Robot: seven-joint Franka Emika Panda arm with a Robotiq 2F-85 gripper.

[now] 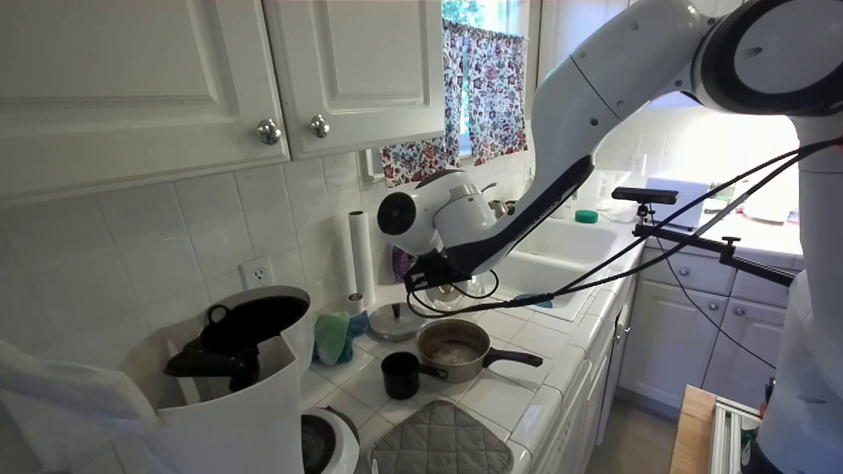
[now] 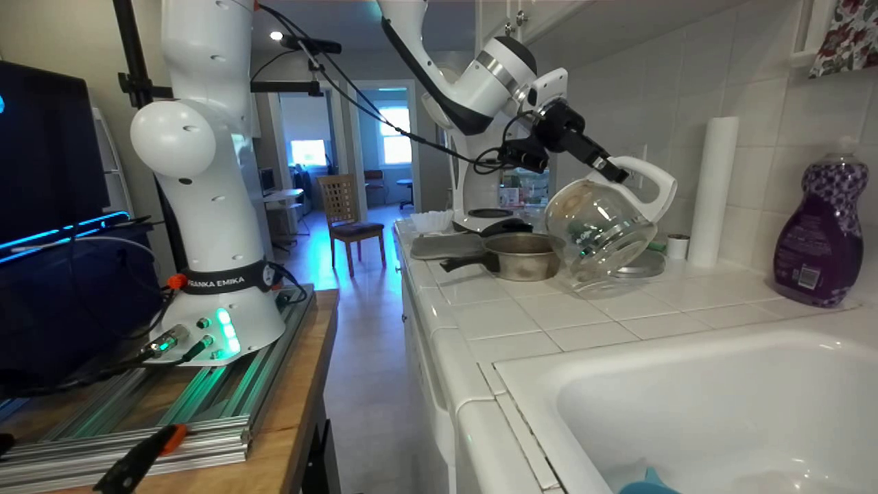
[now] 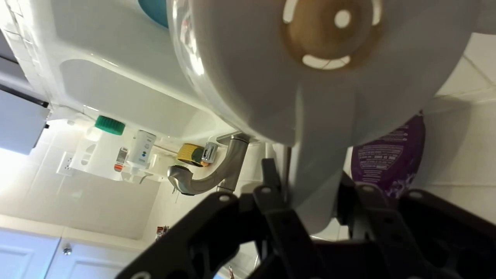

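Observation:
A clear glass pitcher (image 2: 594,226) with a white handle (image 2: 660,185) hangs tilted beside the saucepan, its lower edge close to the counter tiles. Around that handle my gripper (image 2: 613,170) is shut. Up close in the wrist view, the handle (image 3: 321,186) passes between the black fingers of my gripper, with the pitcher's pale rounded body (image 3: 241,60) above. The metal saucepan (image 1: 454,347) with a black handle sits on the counter; a little brown liquid or residue shows inside it. Whether the pitcher touches the pan or the tiles, I cannot tell.
A black cup (image 1: 400,375) stands against the saucepan, and a grey quilted mat (image 1: 442,442) lies in front. Behind are a metal lid (image 1: 395,321) and a paper roll (image 2: 714,193). Purple soap (image 2: 823,226) stands near the white sink (image 2: 527,379).

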